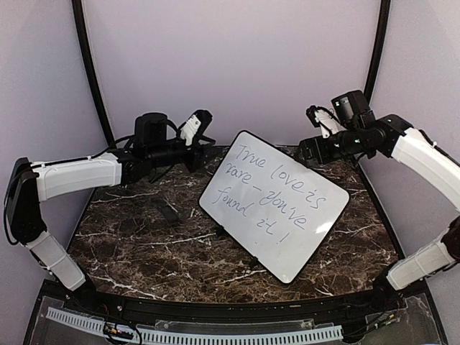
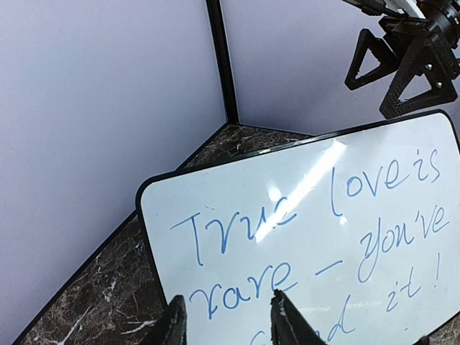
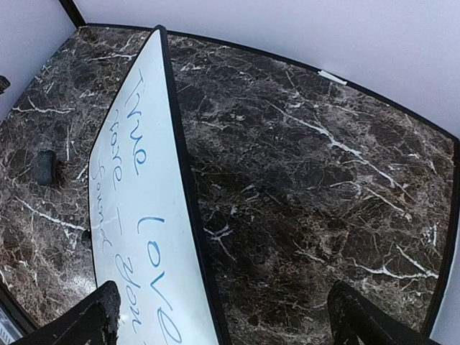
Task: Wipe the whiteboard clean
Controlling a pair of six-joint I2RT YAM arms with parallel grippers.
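Note:
The whiteboard (image 1: 273,215) leans at an angle on the dark marble table, covered in blue handwriting reading "True love is rare – you've found it!". My left gripper (image 1: 198,147) is raised left of the board's top corner; in the left wrist view its fingertips (image 2: 280,309) face the writing, and what lies between them is hard to make out. My right gripper (image 1: 313,149) hangs open just above the board's upper right edge; in the right wrist view its fingers (image 3: 359,323) straddle that edge from above, apart from it.
A small dark block (image 3: 45,167) lies on the table left of the board. The table (image 1: 136,237) is otherwise clear on the left and behind the board. Walls enclose the back and sides.

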